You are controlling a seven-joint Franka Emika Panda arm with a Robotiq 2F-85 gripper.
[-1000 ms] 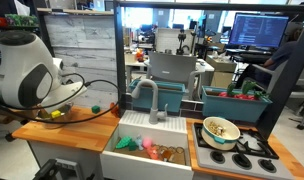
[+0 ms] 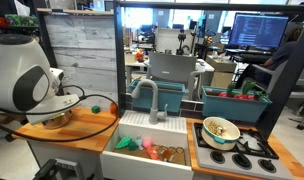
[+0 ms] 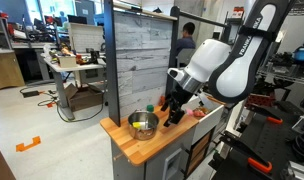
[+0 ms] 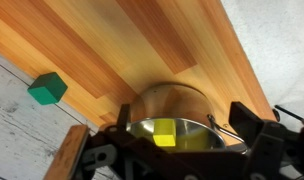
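A metal pot [image 3: 144, 126] rests on the wooden counter, with a small yellow block [image 4: 165, 132] inside it. The wrist view shows only part of the pot, low in the frame. My gripper is open, its two fingers apart and nothing held between them. It is over the counter close to the pot, as exterior view 2 also shows. To the left in the wrist view, a green block [image 4: 47, 88] lies on the wood near the board wall. In exterior view 1 the arm covers much of the pot.
A sink [image 2: 152, 145] with several colourful items is right of the wooden counter. Beyond it, a bowl [image 2: 221, 130] stands on the stove. Behind are blue-green bins [image 2: 232, 107] and a faucet [image 2: 152, 92]. Bare wood surrounds the green block.
The arm has come down and shifted over the left counter. Something yellow visible near the gripper a second ago in exterior view 1 is now hidden there.
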